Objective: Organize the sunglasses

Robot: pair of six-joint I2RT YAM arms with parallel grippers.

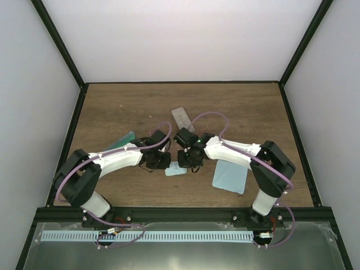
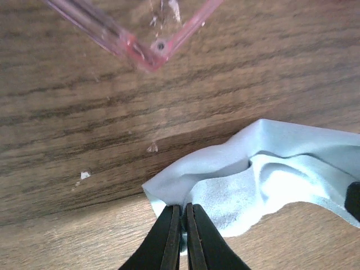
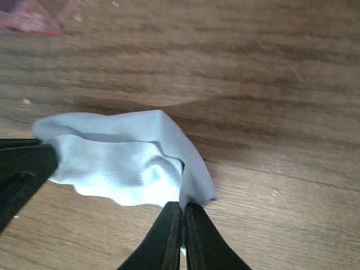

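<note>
A light blue cloth [image 1: 174,170] lies bunched on the wooden table between my two grippers, creased and folded over in both wrist views [image 2: 225,197] [image 3: 124,163]. My left gripper is shut on one edge of the cloth. My right gripper is shut at the cloth's other end, where a folded strip runs down to its fingertips. Pink transparent sunglasses [image 2: 152,59] lie just beyond the cloth, seen only in part at the top of both wrist views, and are mostly hidden in the top view.
A grey elongated case [image 1: 181,118] lies behind the grippers. A teal item [image 1: 125,139] is partly under the left arm. A flat light blue square cloth [image 1: 229,178] lies at the right. The back of the table is mostly clear.
</note>
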